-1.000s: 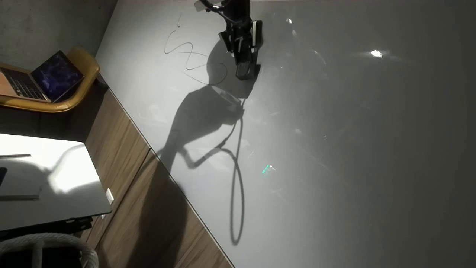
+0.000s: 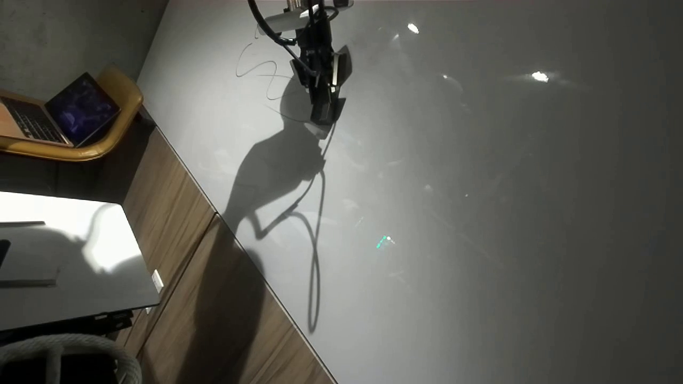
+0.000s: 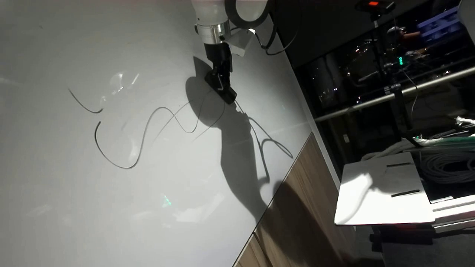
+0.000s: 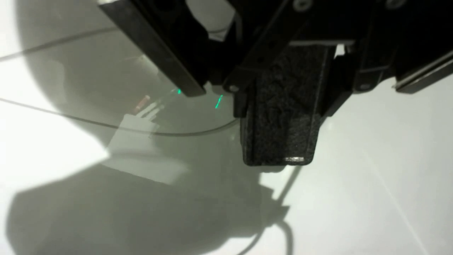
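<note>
My gripper is shut on a black block (image 4: 282, 140) with rounded corners and a rough, felt-like face, which looks like a board eraser. In exterior view 1 the gripper (image 2: 324, 93) hangs from the top, the block (image 2: 325, 114) at its lower end. A thin dark wavy line (image 3: 129, 167) is drawn on the pale, glossy board (image 3: 58, 155). Its looped end runs beside and partly behind the gripper (image 3: 220, 82) in exterior view 2. In the wrist view one stroke (image 4: 182, 134) reaches the block's left side. Whether the block touches the board I cannot tell.
Wood panelling (image 2: 192, 269) borders the board's lower left edge. Beyond it stand a grey-white tabletop (image 2: 77, 256) and a yellow chair (image 2: 121, 96) with a laptop (image 2: 83, 109). The arm's shadow covers part of the board. Wide bare board lies to the right in exterior view 1.
In exterior view 1 my gripper and the block have moved left and slightly down, with their shadow shifting left. The arm now covers part of the drawn loop that showed earlier.
</note>
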